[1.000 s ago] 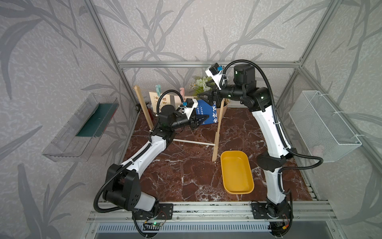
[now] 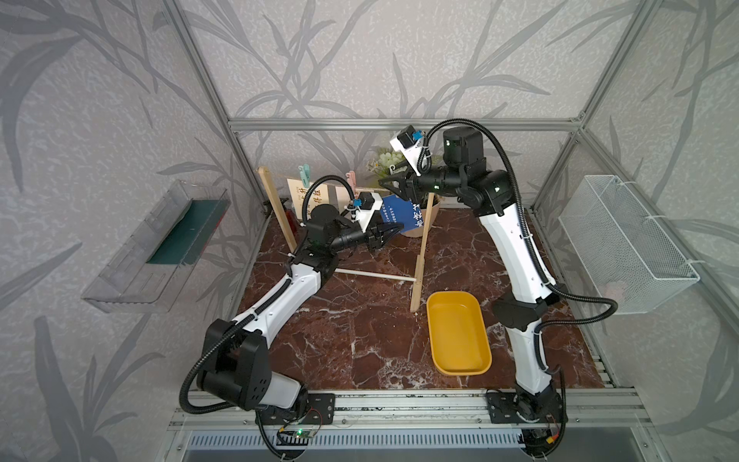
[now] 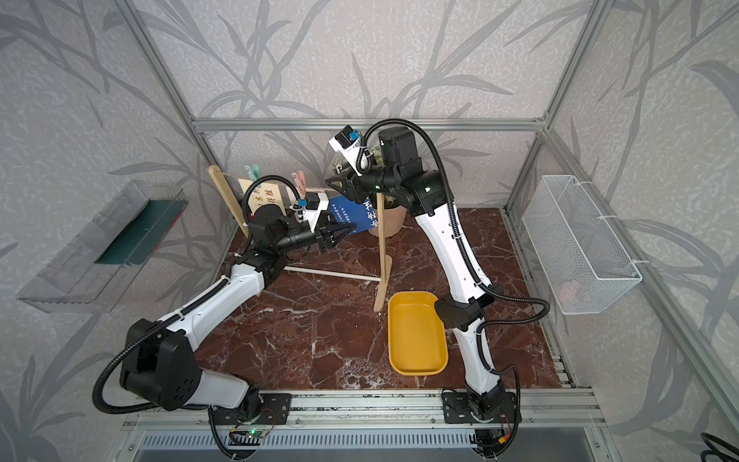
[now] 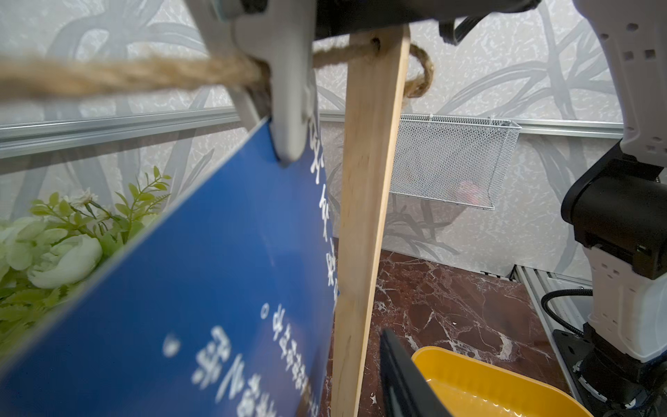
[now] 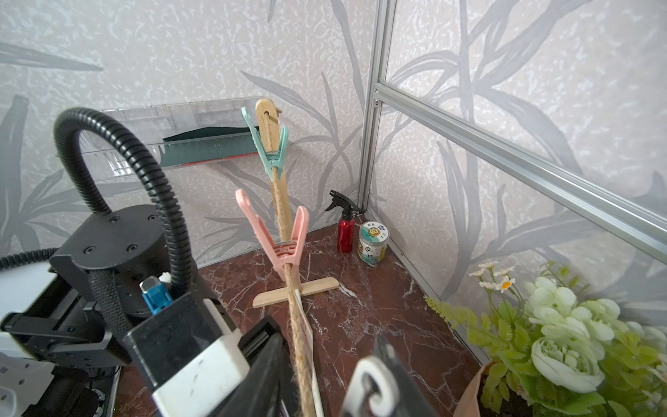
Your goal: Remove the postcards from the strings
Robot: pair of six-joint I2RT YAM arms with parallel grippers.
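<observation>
A blue postcard with white writing point(image 4: 229, 278) hangs from the rope point(image 4: 153, 75) by a pale grey clip point(image 4: 290, 104) near the right post. My left gripper point(image 2: 387, 234) is part open at the card's lower left; one finger point(image 4: 406, 378) shows in front of the card, the other is hidden. At the clip my right gripper is part open, with the rope and the clip's curled white handle point(image 5: 373, 389) between its fingers. Further left, a cream postcard point(image 2: 308, 197) hangs by a mint clip point(image 5: 271, 147). A pink clip point(image 5: 279, 239) sits nearer on the rope.
An empty yellow tray point(image 2: 459, 331) lies on the front right of the marble table. Close behind the blue card stands a flower pot point(image 5: 542, 347). The wooden post point(image 2: 422, 254) is just right of the card. The table's front middle is clear.
My right arm has shifted slightly left and its wrist has turned. The blue card has swung, its right side now at a slant. My left arm has stayed almost still.
</observation>
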